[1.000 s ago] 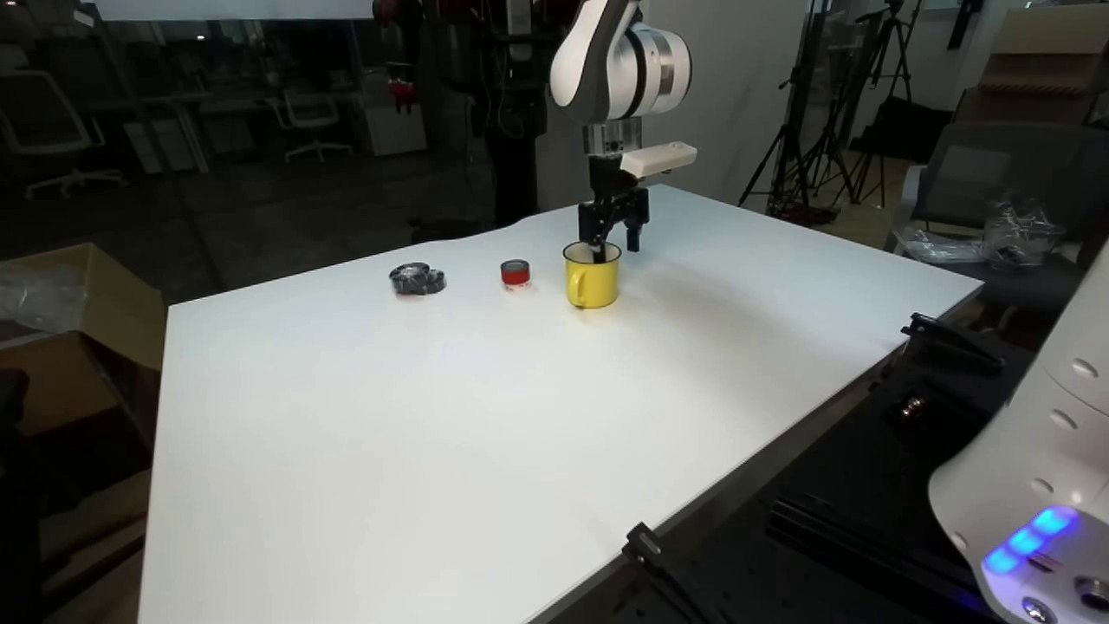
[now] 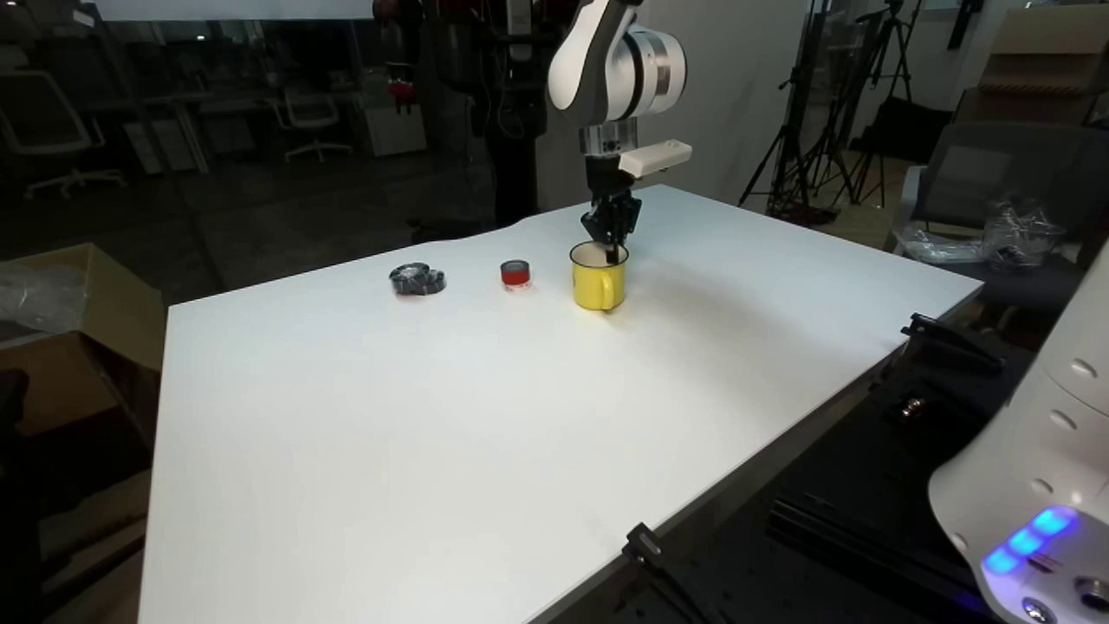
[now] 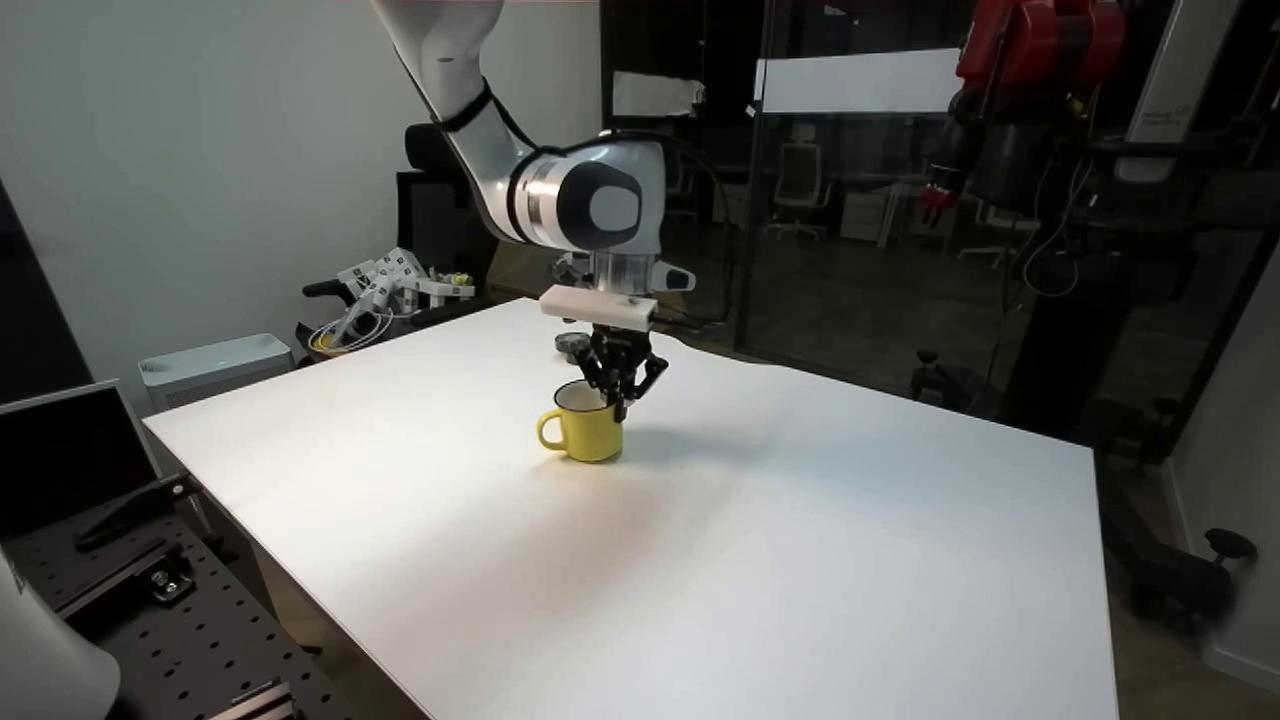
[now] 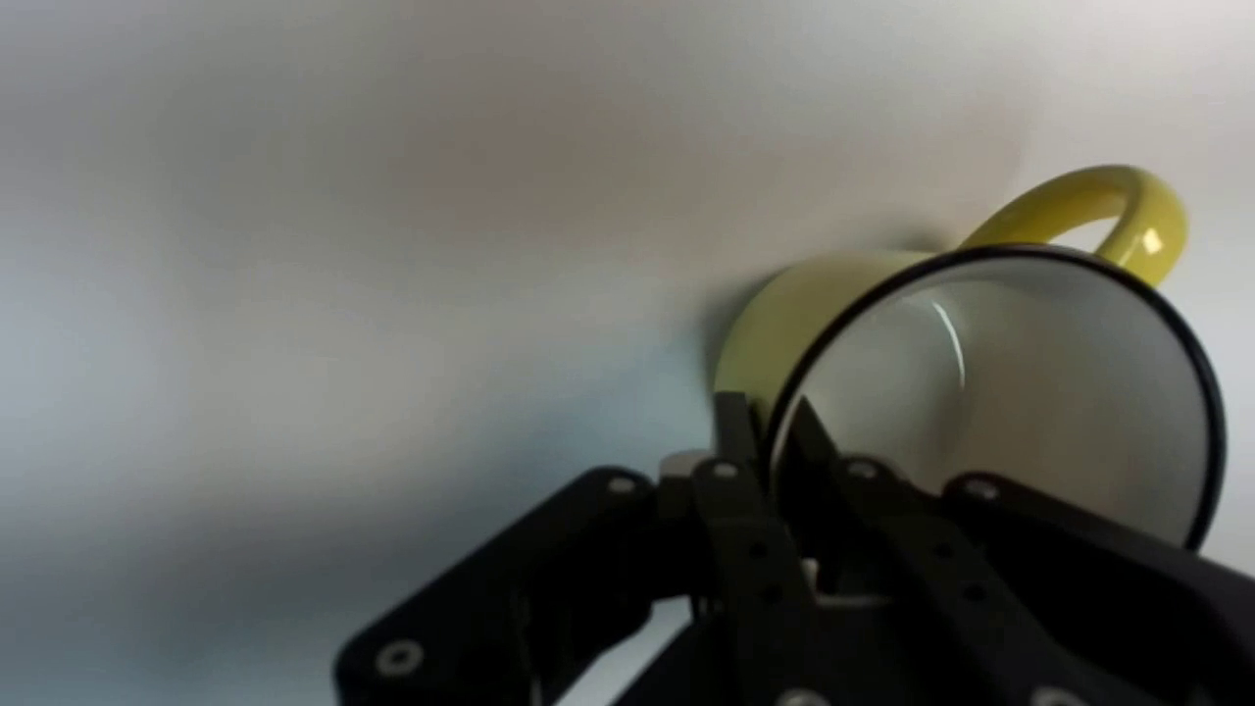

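A yellow mug (image 2: 595,288) with a white inside and a dark rim stands upright on the white table (image 2: 395,437). Its handle points toward the front in exterior view 1 and to the left in exterior view 2. My gripper is shut on the mug's rim, one finger inside the cup and the other against its outer wall. From the side, the gripper (image 3: 620,408) comes down from above onto the mug (image 3: 588,432). The mug's base appears to rest on the table.
Left of the mug sit a red and black tape roll (image 2: 515,274) and a dark lumpy item (image 2: 417,279), perhaps more rolls. The table's front and left areas are bare. A black clamp (image 2: 645,544) grips the front edge.
My gripper has shut from open, bringing its fingers together on the rim. The mug has shifted slightly to the right and turned, its handle now further right.
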